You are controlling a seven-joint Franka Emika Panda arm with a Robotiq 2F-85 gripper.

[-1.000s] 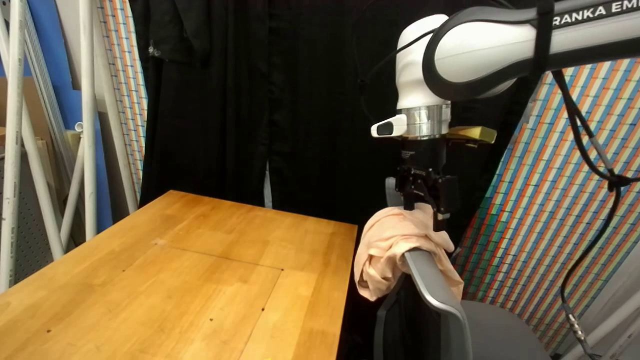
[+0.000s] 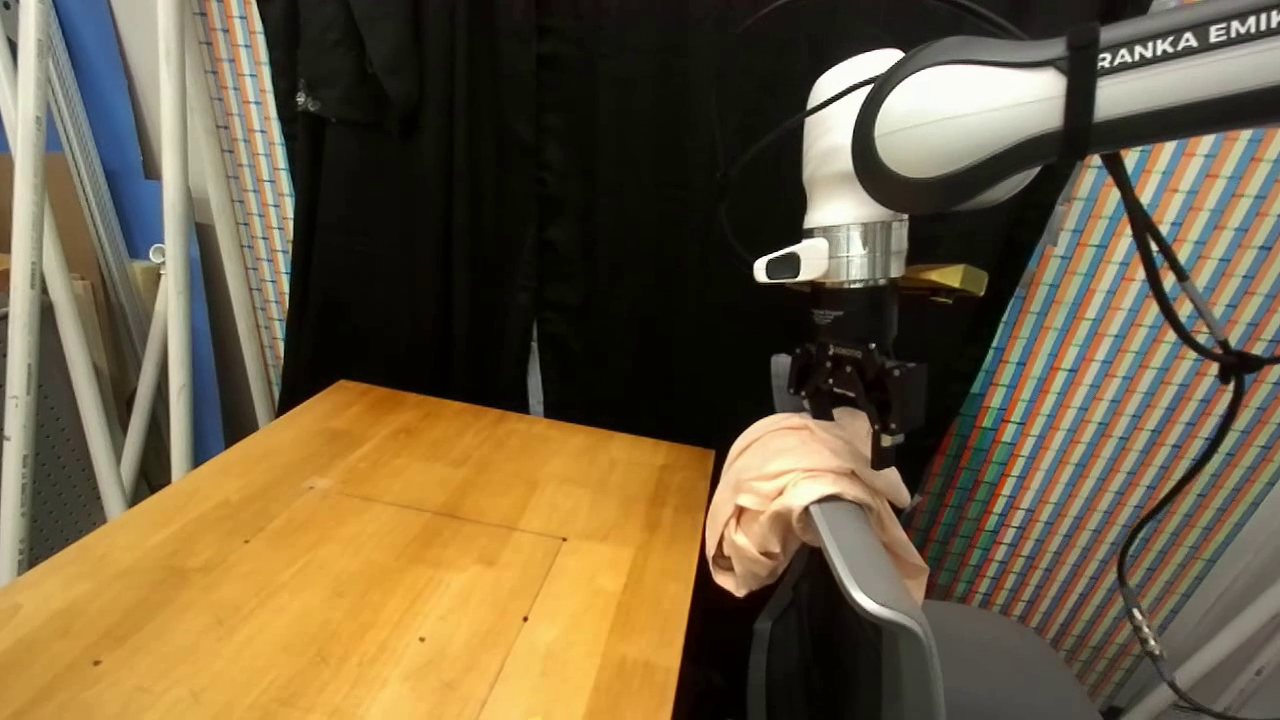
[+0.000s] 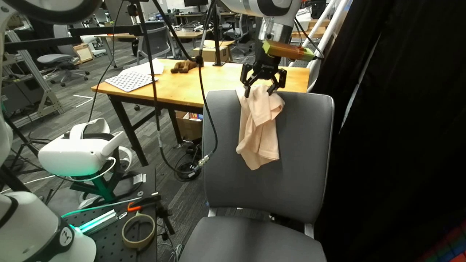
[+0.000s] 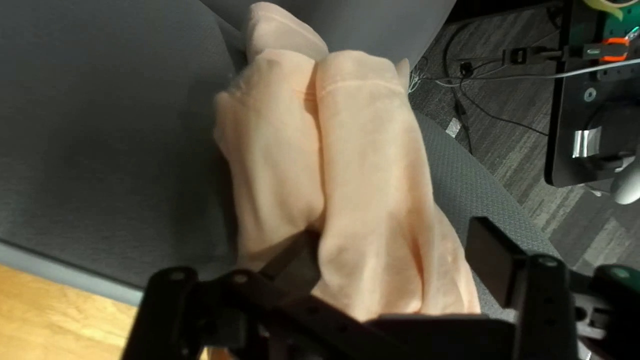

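Note:
A peach cloth (image 3: 260,126) hangs over the top edge of a grey chair's backrest (image 3: 305,144), draping down both sides. Right at that top edge, my gripper (image 3: 258,93) points downward with its fingers apart. From the wrist, the cloth (image 4: 372,180) is bunched in long folds below and between the fingers. One finger (image 4: 300,255) presses into or against a fold, while the opposite one (image 4: 492,252) stands clear at the cloth's right side. In exterior view 1 the cloth (image 2: 780,492) partly hides the fingertips.
A wooden table (image 2: 480,540) stands beside the chair, bare in exterior view 1. In exterior view 2, a white patterned sheet (image 3: 131,80) and a brown object (image 3: 183,66) lie on its far part. A white headset (image 3: 83,150) and a tape roll (image 3: 138,231) are at lower left.
The arm and gripper have shifted slightly down and to the right in exterior view 1. The cloth on the chair looks nearly the same.

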